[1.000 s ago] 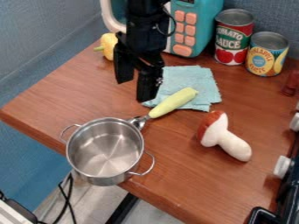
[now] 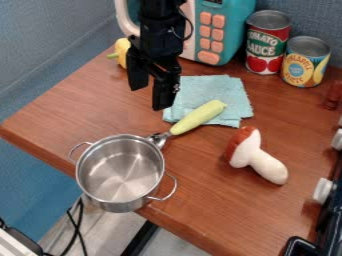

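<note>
My black gripper hangs over the back middle of the wooden table, fingers pointing down and apart, with nothing visible between them. A steel pot stands at the front left. A long pale yellow object lies partly on a light blue cloth, with a silver metal part at its left end. A red-and-white mushroom lies to the right.
A tomato sauce can and a second can stand at the back right beside a teal toy microwave. A yellow object is partly behind the arm. Black stove-like object at the right edge.
My gripper has shifted very slightly over the last second. The objects on the table have not moved.
</note>
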